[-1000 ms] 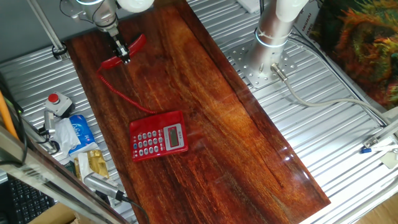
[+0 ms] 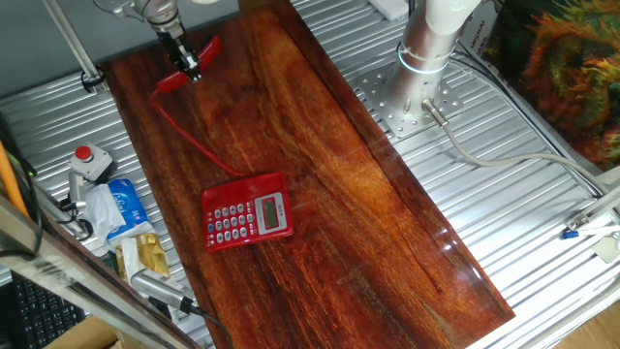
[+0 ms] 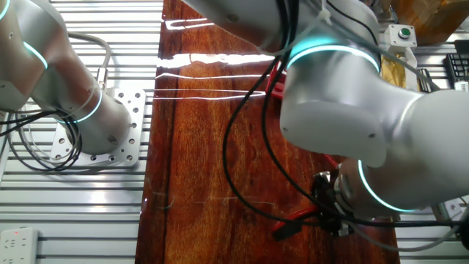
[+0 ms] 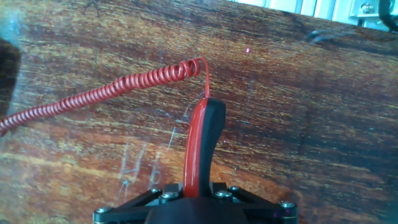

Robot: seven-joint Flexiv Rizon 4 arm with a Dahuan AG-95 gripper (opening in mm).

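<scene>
A red telephone handset (image 2: 208, 52) with a black inner side is at the far left end of the wooden table. My gripper (image 2: 195, 74) is shut on the middle of it. In the wrist view the handset (image 4: 194, 149) stands out from between the fingers, with its coiled red cord (image 4: 127, 83) running off to the left. The red telephone base (image 2: 247, 211), with keypad and small display, lies flat near the table's left edge. Exterior view 2 shows only part of the handset (image 3: 301, 214) beside the gripper; the arm hides most of the base.
The wooden table (image 2: 358, 233) is bare to the right of the phone. A red-button box (image 2: 91, 161) and a blue-and-white packet (image 2: 124, 207) lie off its left side. My arm's base (image 2: 415, 105) stands beyond the right edge.
My gripper and the handset have moved together toward the table's far end, away from the phone base. The base has stayed put.
</scene>
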